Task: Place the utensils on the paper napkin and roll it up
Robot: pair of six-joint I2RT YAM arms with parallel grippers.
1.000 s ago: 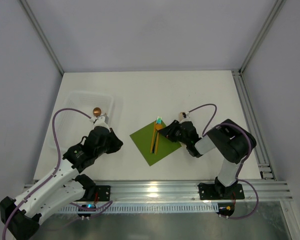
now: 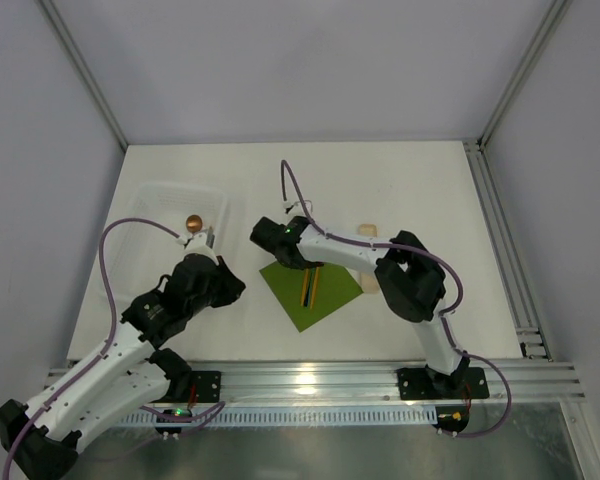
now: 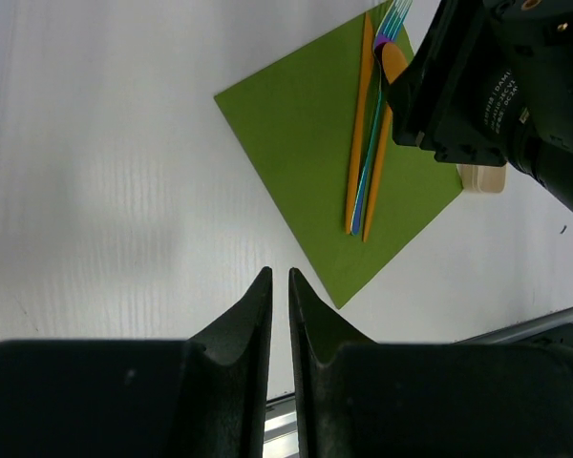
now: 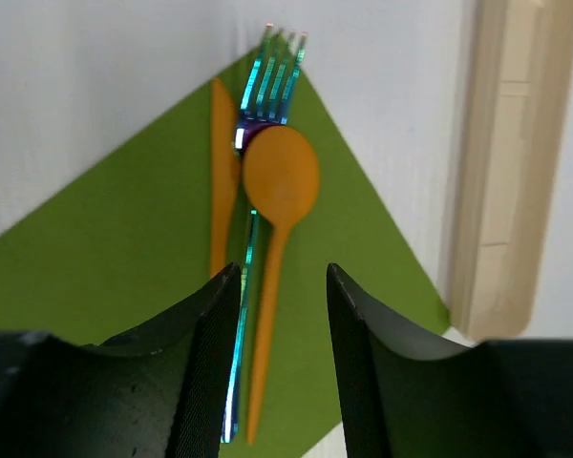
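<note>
The green napkin (image 2: 325, 305) lies diagonally on the white table, seen in all views. On it lie an orange knife (image 3: 357, 143), an iridescent fork (image 4: 270, 86) and an orange spoon (image 4: 281, 186), side by side lengthwise. My right gripper is open above them, with nothing between its fingers; in the top view its arm covers the utensils' upper ends. My left gripper is shut, empty, left of the napkin over the table.
A clear plastic bin (image 2: 145, 250) with a wooden round object (image 2: 193, 223) is at the left. A beige tray (image 4: 497, 219) lies right of the napkin. The back of the table is clear.
My right gripper has moved from the napkin's right side up and leftward to over the upper ends of the utensils. The left arm stays where it was.
</note>
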